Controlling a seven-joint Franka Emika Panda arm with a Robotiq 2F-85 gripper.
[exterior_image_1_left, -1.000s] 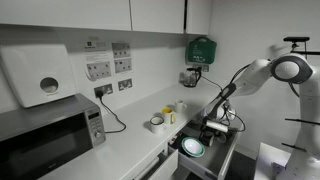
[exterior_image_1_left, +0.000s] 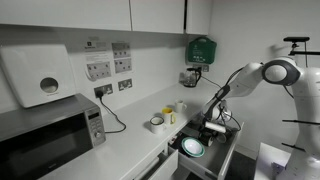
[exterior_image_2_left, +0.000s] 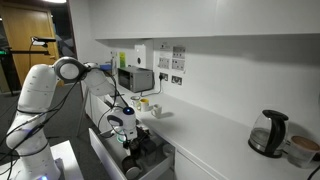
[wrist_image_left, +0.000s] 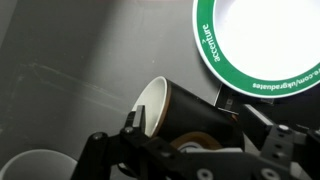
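Observation:
In the wrist view a dark cup (wrist_image_left: 185, 108) with a pale rim lies tilted between the spread fingers of my gripper. My gripper is open, and its fingers cover the cup's lower part. Whether either finger touches the cup, I cannot tell. A white plate with a green printed rim (wrist_image_left: 208, 42) lies close by at the upper right. From outside, my gripper (exterior_image_1_left: 212, 126) is low over the open drawer, to the right of the plate (exterior_image_1_left: 192, 147). The cup is a small dark shape there, just under my gripper.
Another pale cup (wrist_image_left: 38, 164) shows at the wrist view's lower left. The drawer wall (exterior_image_2_left: 185, 166) bounds the space round my gripper. On the counter stand several mugs, a microwave (exterior_image_1_left: 50, 133) and a kettle (exterior_image_2_left: 267, 133). Much of the counter (exterior_image_2_left: 215, 138) is clear.
The arm has shifted slightly over the drawer. The plate and the things on the counter stay where they were.

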